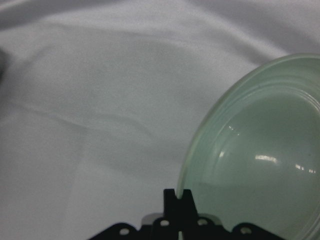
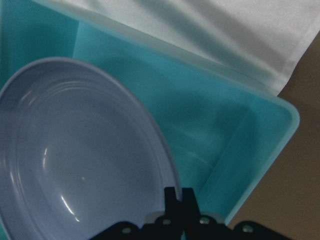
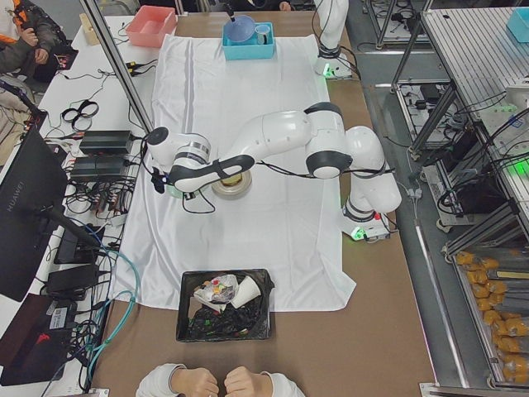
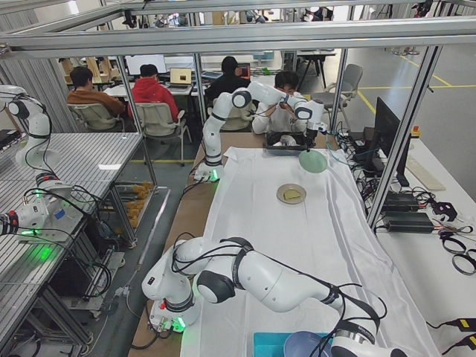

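A green plate (image 1: 260, 145) is held at its rim by my left gripper, shut on it over the white cloth (image 1: 90, 100); in the right camera view the plate (image 4: 312, 162) is near the far end. A blue plate (image 2: 80, 145) is held at its rim by my right gripper, over the light-blue bin (image 2: 265, 120); the bin also appears at the back of the left camera view (image 3: 248, 52). A beige plate (image 4: 291, 193) with a yellow item lies mid-cloth.
A black bin (image 3: 223, 327) with bags and paper stands at the near end of the table. A blue cup (image 3: 263, 33) sits in the light-blue bin. The cloth between is largely clear.
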